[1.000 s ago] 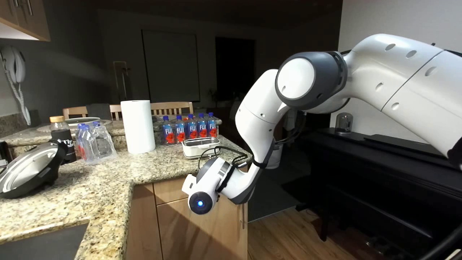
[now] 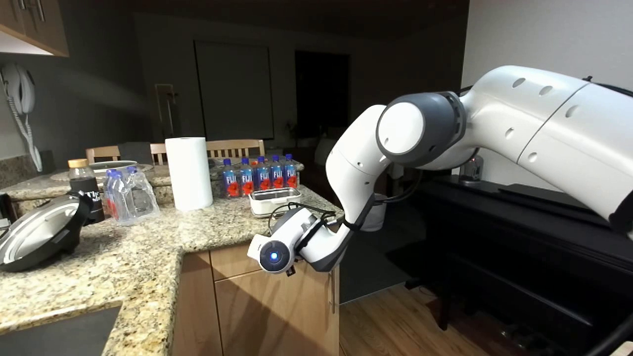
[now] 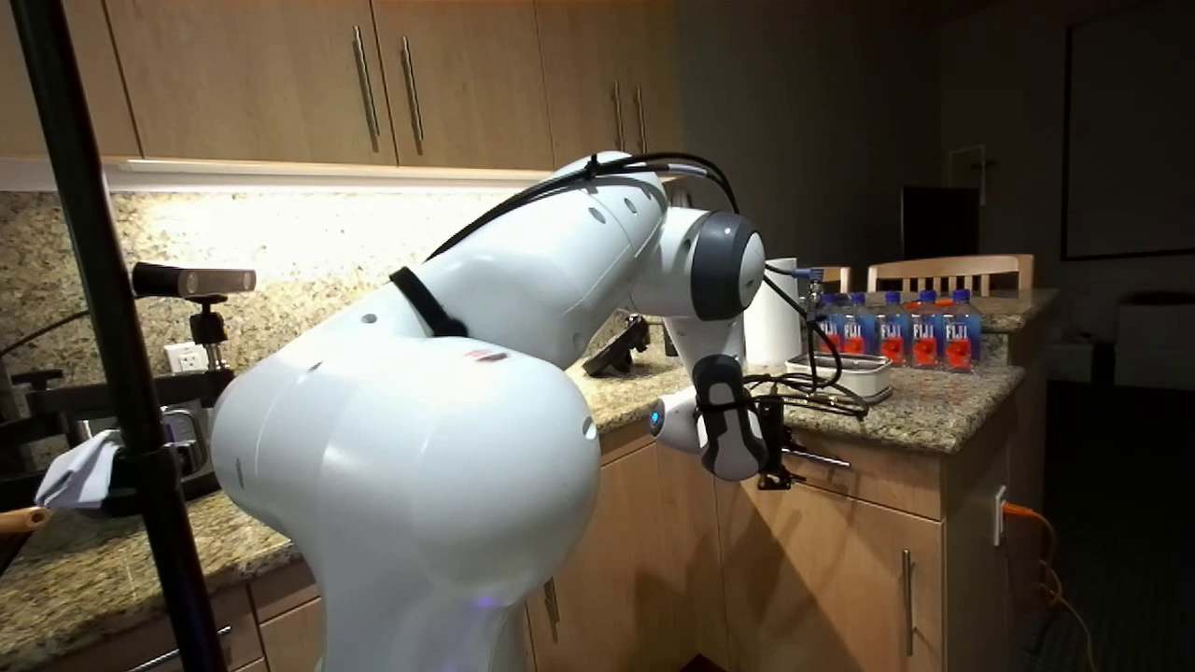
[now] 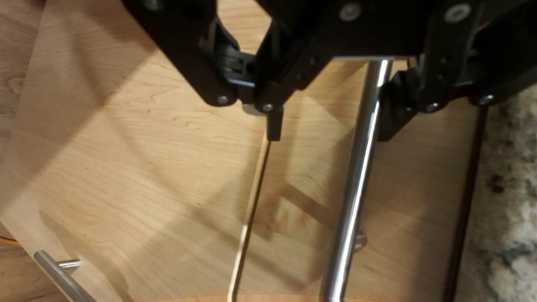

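A long silver bar handle (image 4: pixel 352 201) runs across the drawer front (image 4: pixel 402 216) in the wrist view. My gripper is open around it, one black fingertip (image 4: pixel 274 126) well to its left and the other close along its right side. Whether that right finger touches the bar I cannot tell. From the second exterior view, the gripper (image 3: pixel 776 476) hangs at the drawer's height, just below the counter edge. Its fingers are hidden behind the hand in the first exterior view.
Above the drawer, the granite countertop (image 2: pixel 237 224) holds a white container (image 2: pixel 274 201), a paper towel roll (image 2: pixel 188 175) and several water bottles (image 2: pixel 261 178). A lower cabinet door with its own handle (image 3: pixel 908 605) lies beneath the drawer. Open floor (image 2: pixel 380 314) shows beyond the cabinet.
The hand has risen, and the upper arm and elbow have lowered slightly. A small dark part of the gripper now shows below the hand. Objects on the counter have not moved.
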